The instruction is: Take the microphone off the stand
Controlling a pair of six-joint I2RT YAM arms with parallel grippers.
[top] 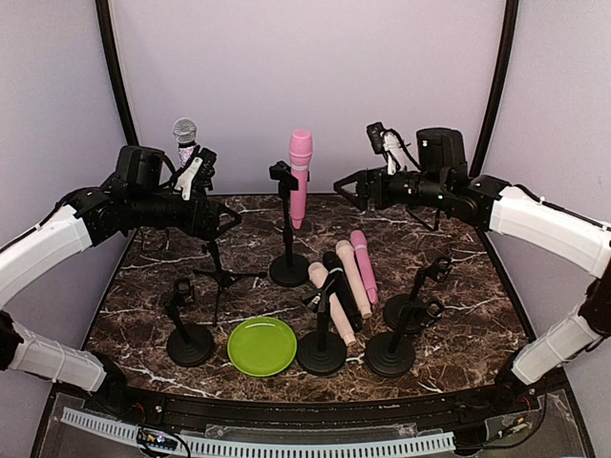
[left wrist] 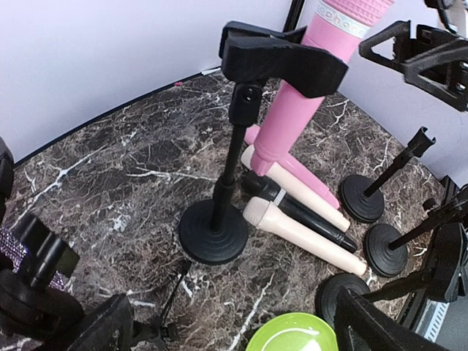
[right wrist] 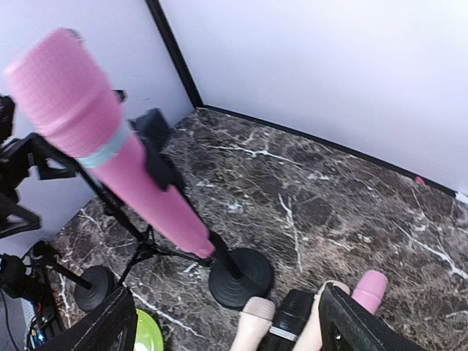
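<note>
A pink microphone [top: 300,172] stands upright in the holder of a black stand [top: 287,270] at the back centre; it fills the left of the right wrist view [right wrist: 146,175] and the top of the left wrist view [left wrist: 292,110]. A glittery microphone with silver head [top: 185,134] is on a stand at left, largely hidden behind my left gripper [top: 220,216], which is open, level with the pink one's stand and left of it. My right gripper [top: 355,187] is open, raised to the right of the pink microphone, nothing between its fingers.
Several microphones [top: 348,277] lie on the marble table right of centre. A green plate [top: 262,345] is at the front, among several empty black stands [top: 389,353]. The back right of the table is clear.
</note>
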